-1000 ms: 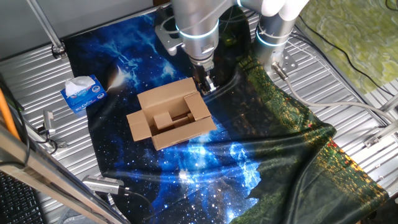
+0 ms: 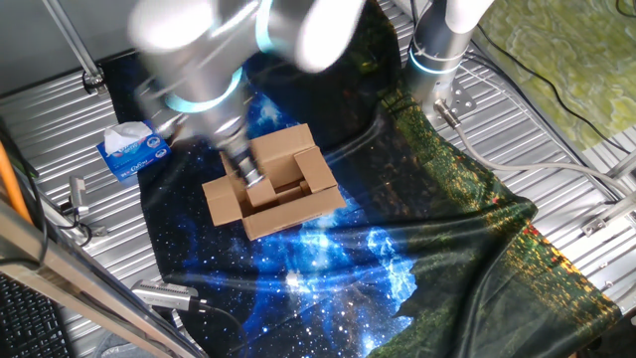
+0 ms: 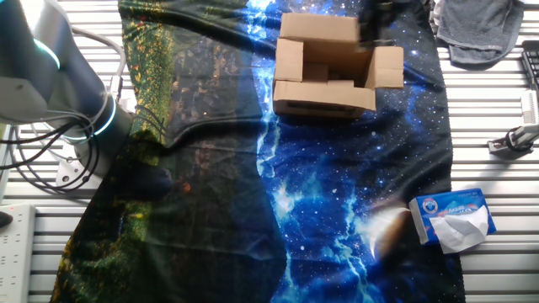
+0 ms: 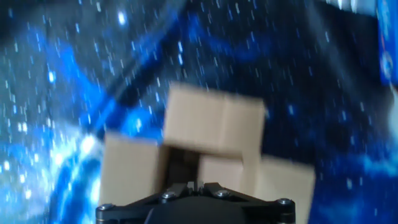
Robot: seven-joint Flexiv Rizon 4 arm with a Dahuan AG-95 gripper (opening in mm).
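An open cardboard box (image 2: 288, 212) sits on the dark star-printed cloth, its flaps folded outward. Inside it is a smaller cardboard piece (image 2: 261, 192), partly hidden by the gripper. My gripper (image 2: 250, 177) hangs over the box's left part in exterior view 1; whether it touches anything there is unclear. At the top of exterior view 2 the gripper shows only as a dark blur beside the box (image 3: 324, 99). In the blurred wrist view, the fingertips of my gripper meet at the bottom centre, nothing visible between them, with the box (image 4: 211, 121) beyond.
A blue tissue box (image 2: 134, 154) stands left of the cardboard box, at the cloth's edge. Dark grey fabric (image 3: 478, 29) lies at the upper right of exterior view 2. Much of the wrinkled cloth (image 3: 215, 210) is clear.
My arm has swung left in exterior view 1, carrying the gripper from beyond the box's right side to over its left part. The box and tissue box have stayed put.
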